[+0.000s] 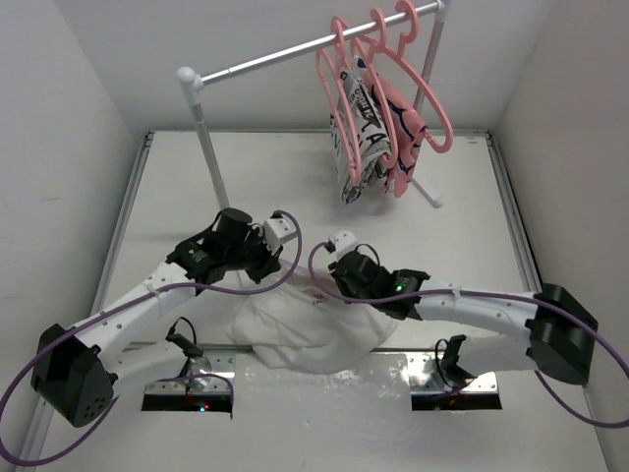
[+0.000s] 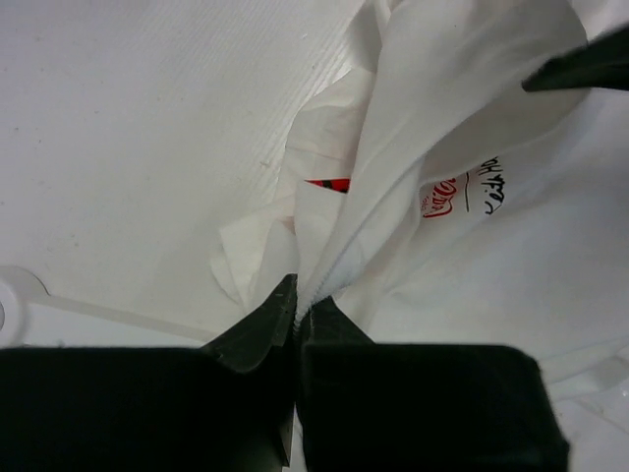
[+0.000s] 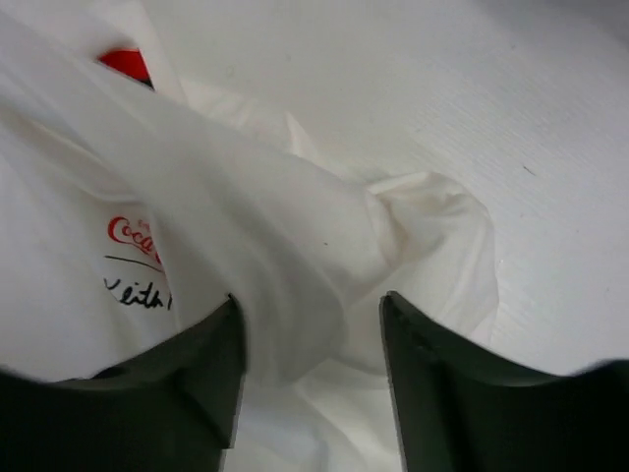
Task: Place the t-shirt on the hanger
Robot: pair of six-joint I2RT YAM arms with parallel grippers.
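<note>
The white t-shirt lies crumpled at the table's front edge, a gathered fold raised between my two arms. Red and black print shows on it in the left wrist view. My left gripper is shut on a thin pinch of that fold, which runs up from between its fingertips. In the right wrist view, my right gripper stands part open over the cloth, its fingers blurred, with a fold of shirt in the gap between them. Pink hangers hang on the rail at the back.
A white rail spans the back on two posts. A black-and-white garment and a pink one hang among the hangers. Bare table shows left of them, behind the arms.
</note>
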